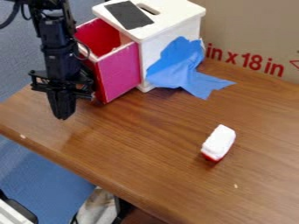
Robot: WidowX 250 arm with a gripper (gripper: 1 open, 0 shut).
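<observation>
My black gripper (61, 102) hangs low at the left end of the wooden table, in front of a pink open box (117, 72) with a red interior. Its fingers point down, and whether they are apart or together is hard to make out. A small white block with a red underside (219, 142) lies on the right part of the table. A blue cloth (187, 66) is draped against a white box (152, 31) with a dark panel on top, beside the pink box.
The wooden table (152, 162) has clear room in its middle and front. A cardboard panel (251, 31) stands behind it. The table's left edge drops away to a blue-covered floor.
</observation>
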